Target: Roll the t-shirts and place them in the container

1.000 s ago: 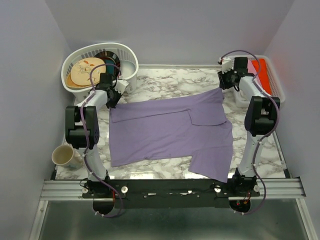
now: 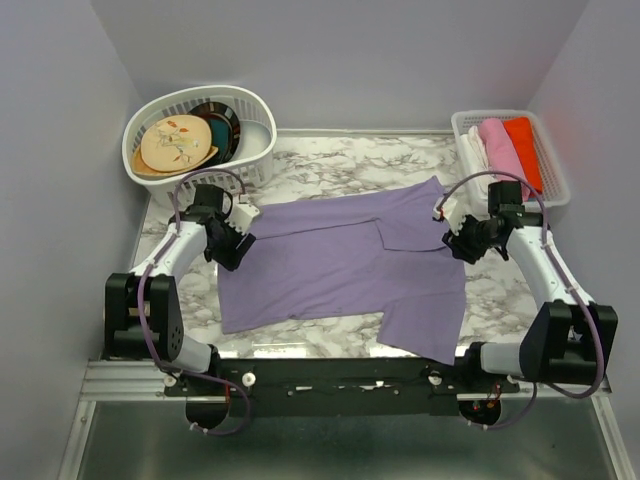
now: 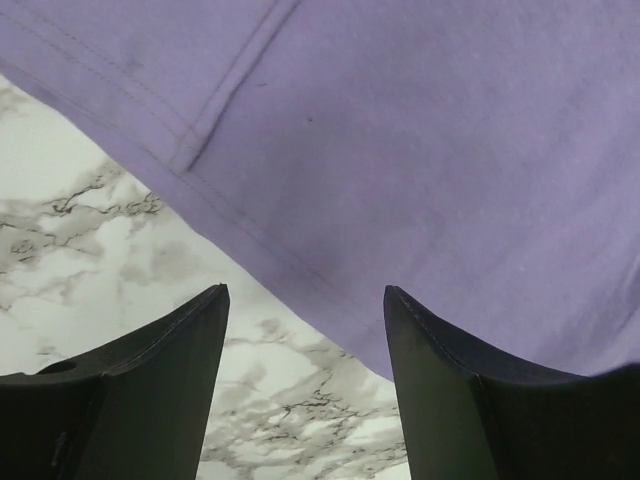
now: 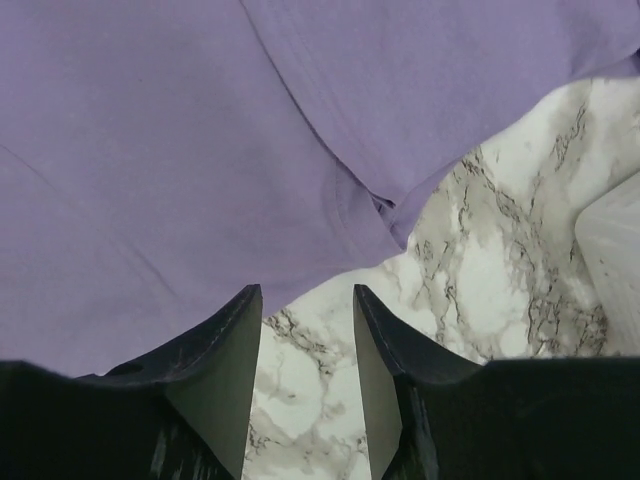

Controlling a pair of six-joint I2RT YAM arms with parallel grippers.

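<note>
A purple t-shirt [image 2: 310, 275] lies spread on the marble table, its far edge folded over toward the middle and one sleeve reaching to the front edge at the right. At the shirt's left side, my left gripper [image 2: 238, 262] is open; in the left wrist view the shirt's edge and fold end [image 3: 190, 165] lie beyond its fingers [image 3: 205, 330]. Over at the right side, my right gripper [image 2: 457, 255] is also open, close to the edge where the folded flap [image 4: 380, 190] ends. Nothing is between either pair of fingers.
A round white basket [image 2: 258, 165] with plates and boards stands at the back left. At the back right is a white basket [image 2: 555, 180] holding pink, orange and white rolled cloths. Bare marble [image 2: 350, 160] lies behind the shirt.
Both grippers have moved toward the front from the shirt's far corners, the right one farther, coming away from the right basket. The shirt looks unchanged.
</note>
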